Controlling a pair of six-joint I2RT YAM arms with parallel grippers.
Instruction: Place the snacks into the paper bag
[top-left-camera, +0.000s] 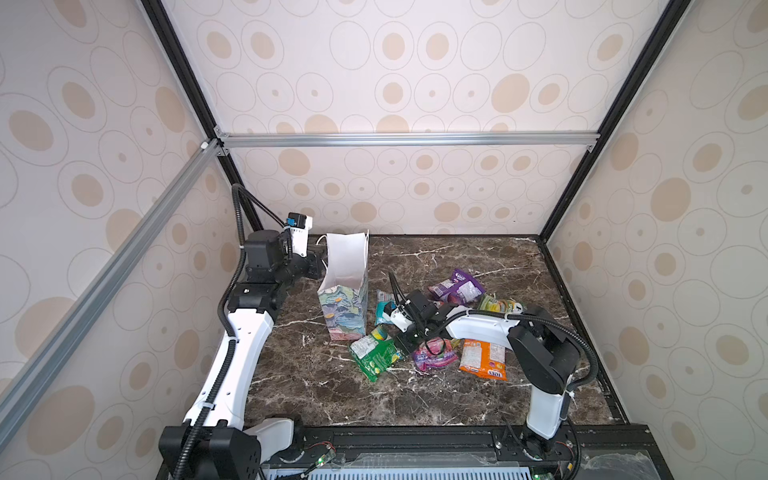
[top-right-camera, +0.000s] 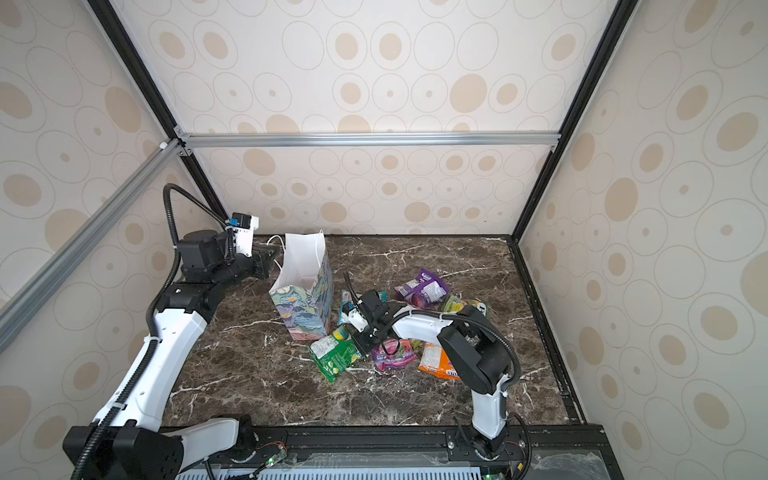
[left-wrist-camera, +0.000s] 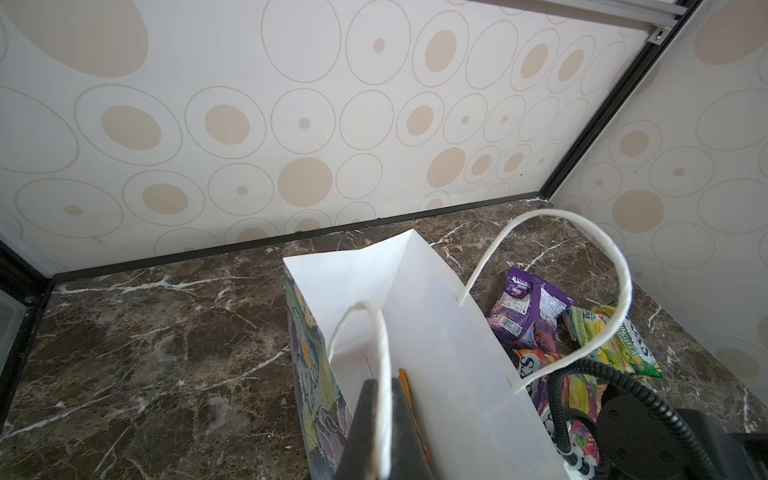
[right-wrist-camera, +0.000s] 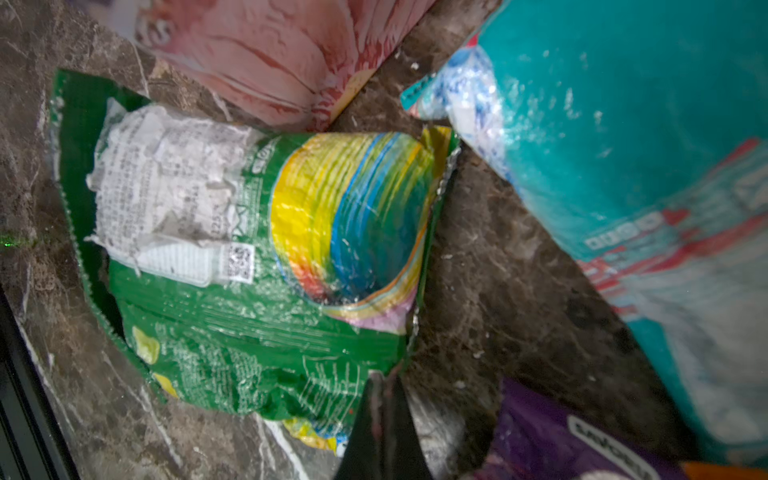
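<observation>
The paper bag (top-left-camera: 345, 308) stands upright with its top spread and its printed side facing the front. At its left rim my left gripper is shut on the white rope handle (left-wrist-camera: 376, 344). Low over the snacks, my right gripper is shut with nothing seen between its fingers. Its tips meet the near edge of a green snack pack (right-wrist-camera: 240, 320), lying flat just right of the bag. Around it lie a teal pack (right-wrist-camera: 632, 144), a pink pack (top-left-camera: 434, 356), an orange pack (top-left-camera: 483, 360) and a purple pack (top-left-camera: 457, 286).
A yellow-green pack (left-wrist-camera: 616, 340) lies at the back right. Inside the bag an orange edge (left-wrist-camera: 406, 392) shows. My right forearm covers some packs in the top views. The dark marble table (top-left-camera: 320, 392) is bare along the front and far back.
</observation>
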